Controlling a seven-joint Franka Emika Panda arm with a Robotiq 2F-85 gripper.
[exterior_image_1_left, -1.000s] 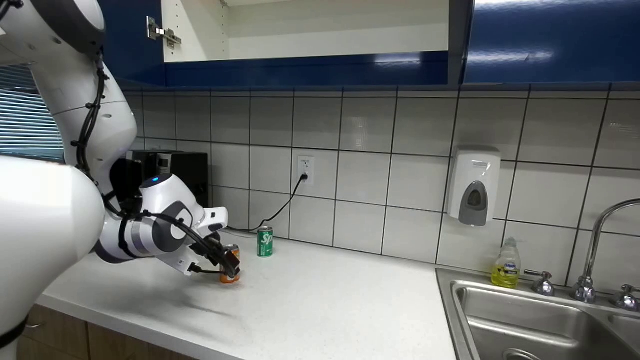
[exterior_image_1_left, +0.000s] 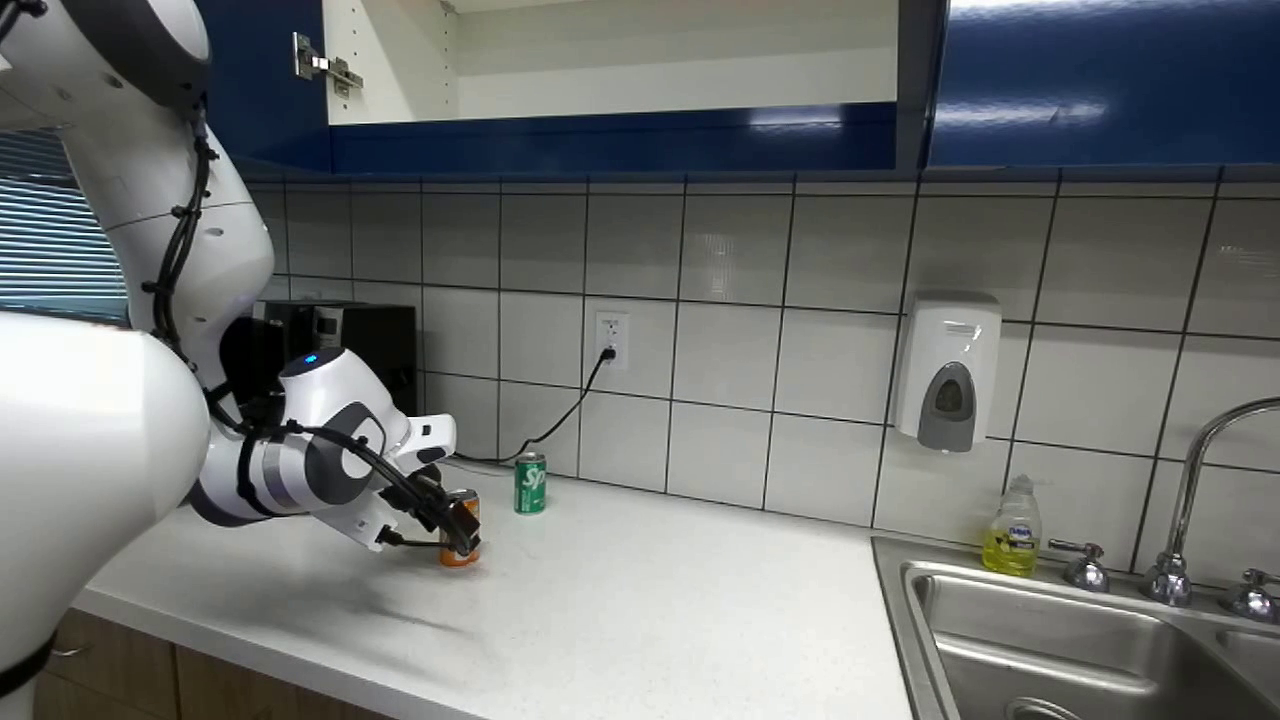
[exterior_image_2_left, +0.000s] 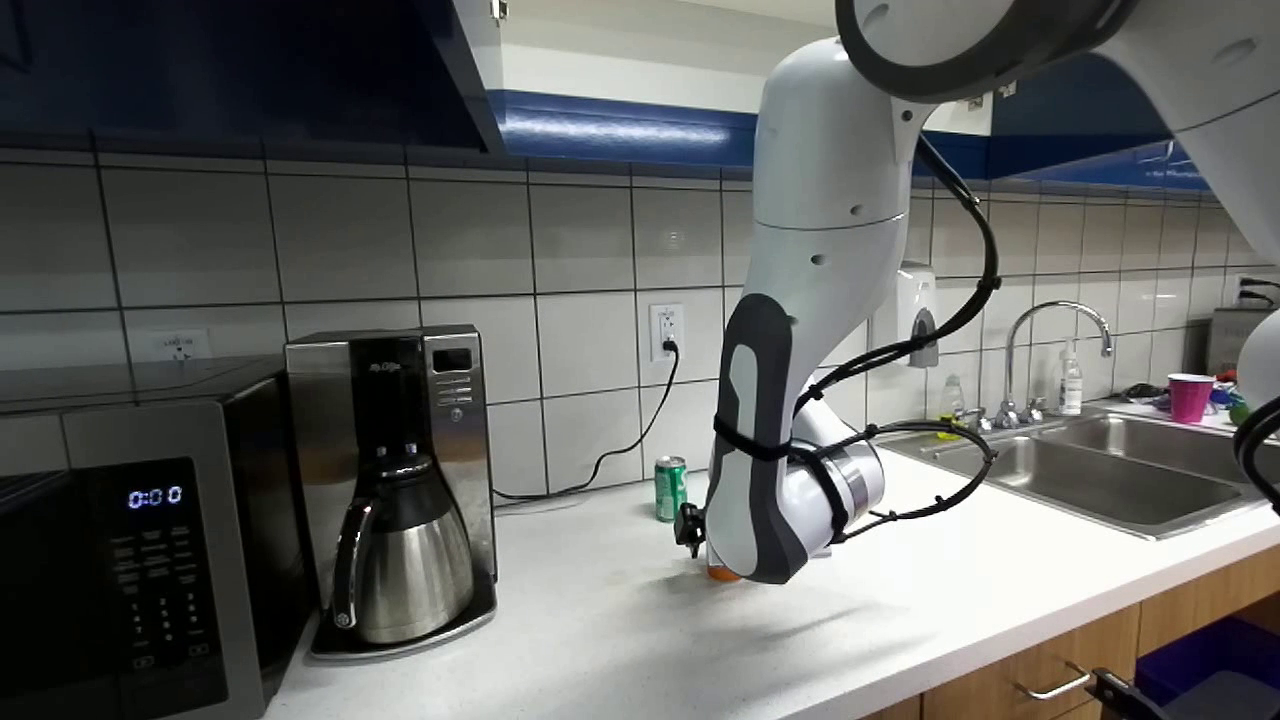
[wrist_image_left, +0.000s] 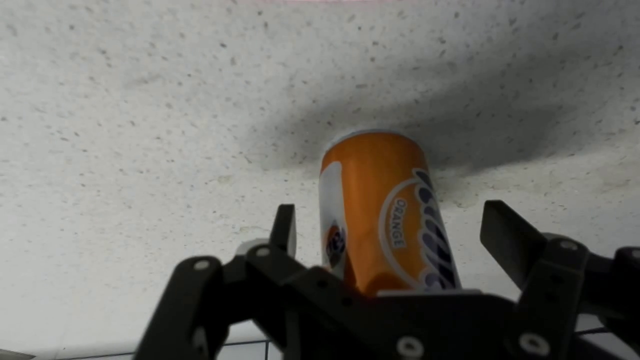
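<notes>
An orange soda can (wrist_image_left: 372, 210) stands upright on the white counter, partly hidden by my gripper. In the wrist view my gripper is open, one finger on each side of the can with a visible gap to both. Exterior view 1 shows the gripper (exterior_image_1_left: 462, 526) low over the counter, in front of the orange can (exterior_image_1_left: 458, 558). Behind it and to the right, a green can (exterior_image_1_left: 529, 484) stands upright near the tiled wall. From exterior view 2 only the orange can's lower edge (exterior_image_2_left: 723, 574) shows beneath the arm, while the green can (exterior_image_2_left: 671, 488) is in plain sight.
A coffee maker (exterior_image_2_left: 396, 480) and a microwave (exterior_image_2_left: 120, 552) stand at the counter's left end. To the right are a sink (exterior_image_1_left: 1056, 624) and a soap bottle (exterior_image_1_left: 1014, 528). An open cabinet (exterior_image_1_left: 672, 60) hangs above. The counter (exterior_image_1_left: 672, 600) between cans and sink is clear.
</notes>
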